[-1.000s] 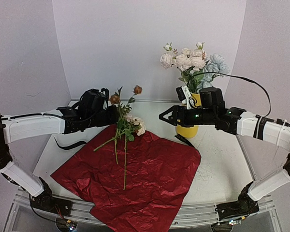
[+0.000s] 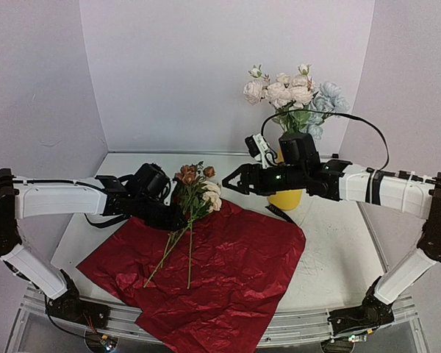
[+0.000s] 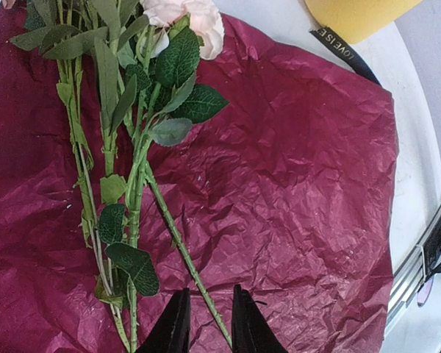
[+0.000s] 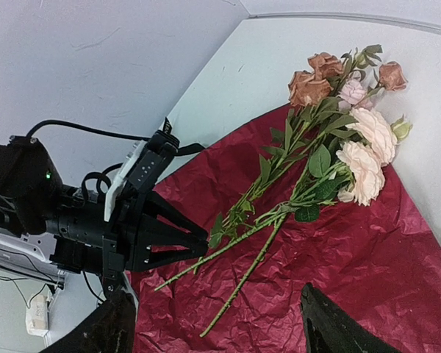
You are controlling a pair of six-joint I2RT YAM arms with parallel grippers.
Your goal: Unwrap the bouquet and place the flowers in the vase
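Observation:
Several flowers lie loosely together on the crinkled red wrapping sheet (image 2: 228,265), with orange roses (image 4: 309,88) and pale pink roses (image 4: 367,169) at the far end. Their green stems (image 3: 136,213) run toward the front. Over the left part of the bunch is my left gripper (image 2: 181,218), its fingertips slightly apart and no flower gripped; one stem (image 3: 182,246) passes below them. My right gripper (image 2: 232,179) stands wide open and empty to the right of the blooms. Behind the right arm is the yellow vase (image 2: 284,200), partly hidden, holding white roses (image 2: 283,92) and pale blue flowers (image 2: 325,107).
A black ribbon (image 2: 281,213) lies at the foot of the vase. Another dark strap (image 2: 106,220) is on the white table (image 2: 338,257) at left. Walls close in the back and both sides; the table's right part is clear.
About a second ago the orange roses stood higher beside my left gripper; now they lie down on the sheet. That gripper moved lower and nearer the front. My right gripper shifted a little left.

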